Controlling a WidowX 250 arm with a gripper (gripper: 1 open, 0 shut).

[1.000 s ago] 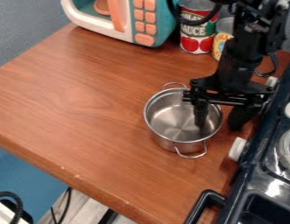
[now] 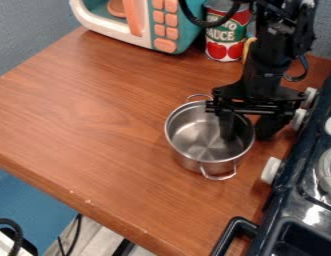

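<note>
A steel pot [image 2: 201, 145] with two loop handles sits on the wooden counter beside the stove. The black gripper [image 2: 251, 120] is over the pot's back right, one finger down inside the pot near the rim and the other outside it. Whether the fingers are closed on the pot's wall cannot be told.
A black stove [image 2: 299, 215] with white knobs fills the right side. A toy microwave [image 2: 134, 20] and a sauce can [image 2: 225, 43] stand at the back. The counter [image 2: 74, 110] is clear on the left.
The gripper and arm have shifted slightly up and toward the back since a second ago. The pot looks unmoved.
</note>
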